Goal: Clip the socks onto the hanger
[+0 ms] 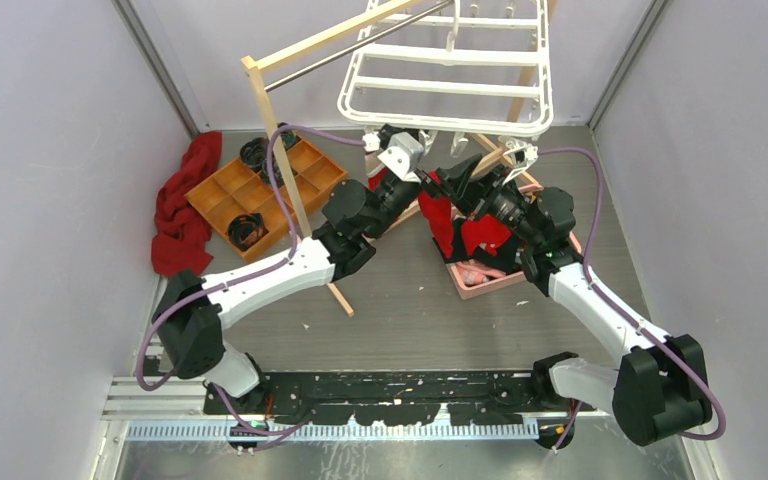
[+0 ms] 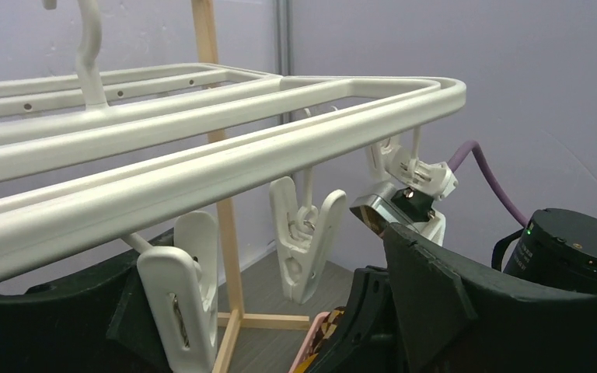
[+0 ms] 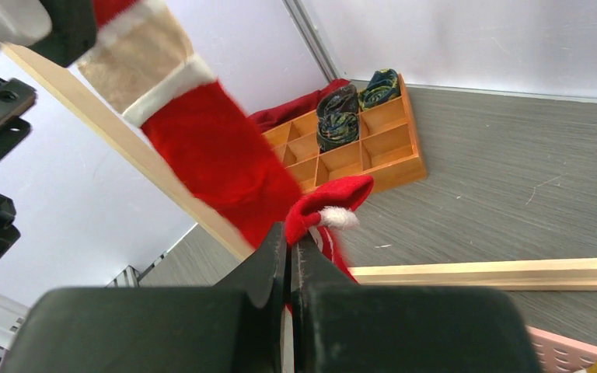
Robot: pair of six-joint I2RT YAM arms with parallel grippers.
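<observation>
The white hanger (image 1: 440,122) hangs in front of both arms. In the left wrist view a white clip (image 2: 169,291) lies between the black fingers of my left gripper, close to the left one. These fingers stand apart, with space to the right of the clip. A second clip (image 2: 303,241) hangs behind it, empty. My right gripper is shut on a bit of red sock (image 3: 326,200) with white fluff. Red cloth with a beige patch and white bands (image 3: 225,159) hangs beyond it; whether both are one sock, I cannot tell.
A pink basket (image 1: 490,288) with socks sits under the right arm. To the left are a divided wooden box (image 1: 222,195) holding dark rolled socks and a red cloth (image 1: 182,225). A wooden stand post (image 1: 285,160) rises beside my left arm. The front floor is clear.
</observation>
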